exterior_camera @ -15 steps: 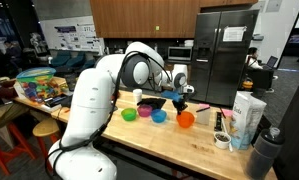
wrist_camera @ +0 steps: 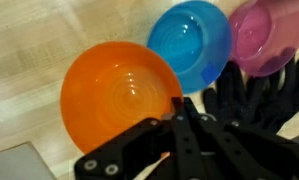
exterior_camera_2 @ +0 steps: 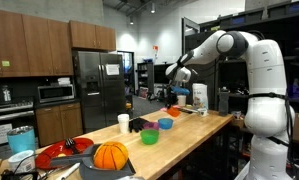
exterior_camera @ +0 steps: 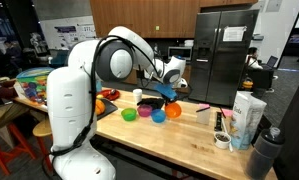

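Observation:
An orange bowl (exterior_camera: 174, 111) hangs by its rim from my gripper (exterior_camera: 173, 99), which is shut on that thin edge. In the wrist view the orange bowl (wrist_camera: 114, 95) fills the left middle, its inside empty, with my gripper at its right rim. Beside it is a blue bowl (wrist_camera: 189, 45), partly overlapped by the orange one in this view. A pink bowl (wrist_camera: 267, 35) lies past the blue one. Farther left in exterior view 1 stands a green bowl (exterior_camera: 129, 114).
Black gloves or cloth (wrist_camera: 254, 95) lie near the bowls. At the table's right stand a patterned carton (exterior_camera: 246, 120), a dark canister (exterior_camera: 264, 153) and a small white bowl (exterior_camera: 222, 140). The table's front middle is clear. A person (exterior_camera: 173, 70) is behind the table.
The orange bowl and my gripper have moved left and slightly up in exterior view 1, toward the blue bowl. The other bowls have stayed in place.

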